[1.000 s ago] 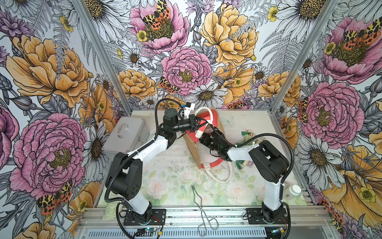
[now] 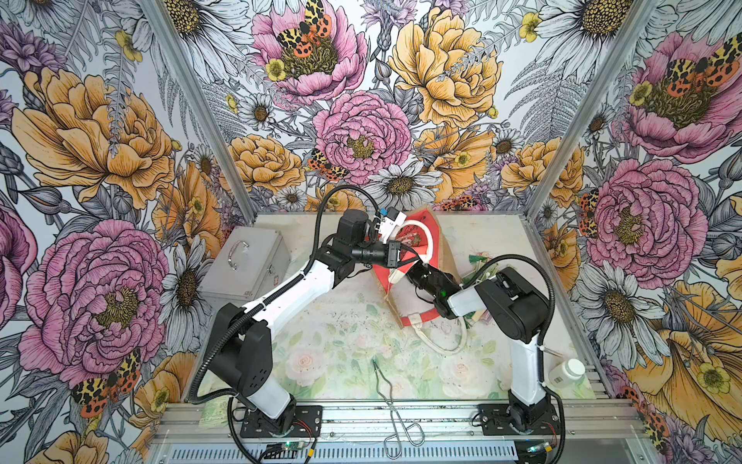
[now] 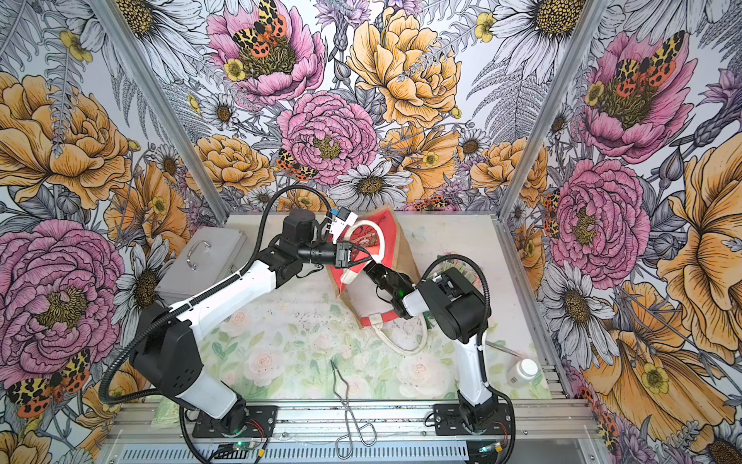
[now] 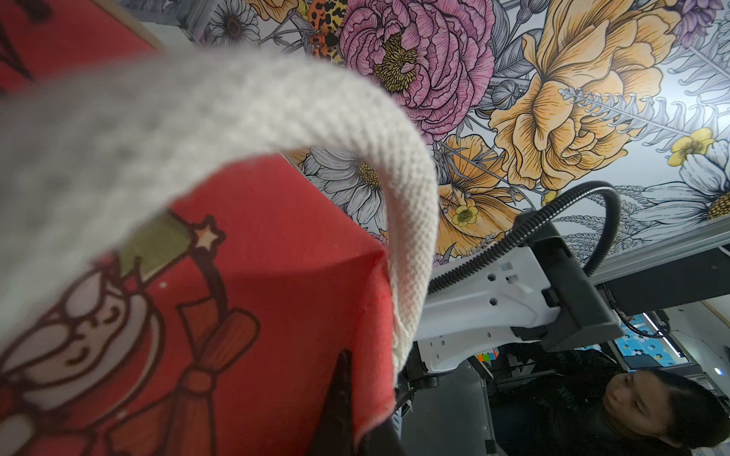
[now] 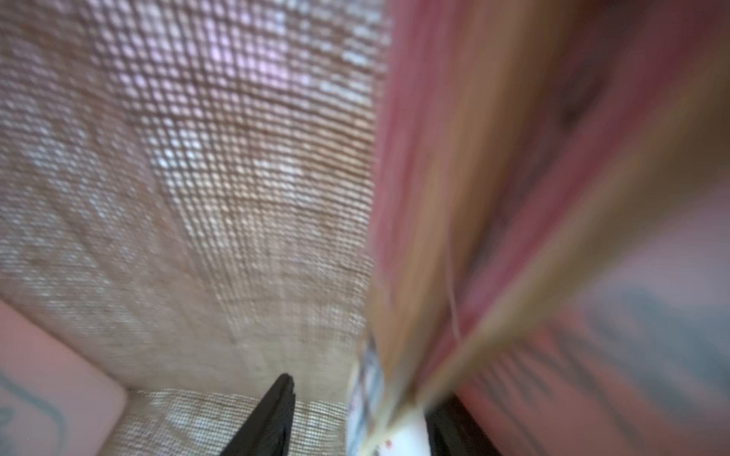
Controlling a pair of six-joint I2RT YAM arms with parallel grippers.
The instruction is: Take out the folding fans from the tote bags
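The tote bag (image 2: 407,303), tan with red panels, stands mid-table with its mouth held up. In the left wrist view my left gripper is shut on the bag's red rim (image 4: 372,334), beside the pale rope handle (image 4: 228,106). My right gripper is inside the bag, before the woven lining (image 5: 251,190). Its fingers (image 5: 267,421) stand apart around the gathered lower end of a folding fan (image 5: 426,304) with pink and tan ribs. A gap shows on the fan's left side. The overhead views hide both sets of fingertips.
Bundles with green tassels (image 2: 479,259) lie right of the bag, partly under the right arm. A grey metal box (image 2: 239,270) stands at back left, a white bottle (image 2: 568,372) at front right. Tongs (image 2: 390,406) lie at the front edge. The front-left table is clear.
My left gripper has moved to the right, and the bag's upper part and handle have shifted the same way. The right gripper has moved slightly right.
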